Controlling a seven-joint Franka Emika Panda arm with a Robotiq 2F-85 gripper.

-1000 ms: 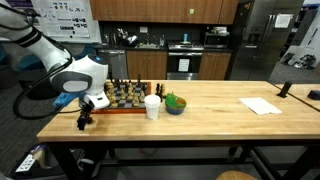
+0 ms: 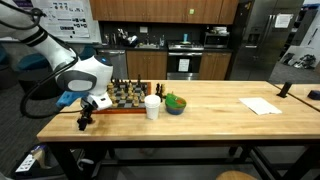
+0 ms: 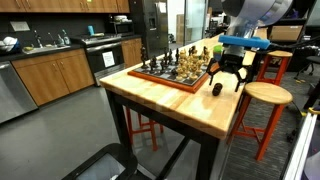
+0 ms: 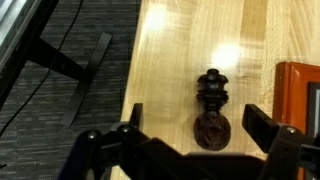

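Observation:
A dark chess piece (image 4: 211, 112) with a round base and a ridged stem is on the wooden table near its edge. In the wrist view it appears between the spread fingers of my gripper, nearer the right one, with a gap on either side. My gripper is open and grips nothing. From the second exterior view, the dark piece (image 3: 217, 89) is on the table corner, just below and beside the gripper (image 3: 229, 74).
A red-edged chessboard (image 3: 180, 80) crowded with pieces is close to the gripper; its border (image 4: 287, 105) shows at the wrist view's right. A white container (image 2: 152, 107) and a green bowl (image 2: 175, 105) stand farther right. Beyond them the table is mostly clear.
Over the last second the arm has shifted only slightly, with the gripper staying at the same height near the table corner. The board and containers have not moved.

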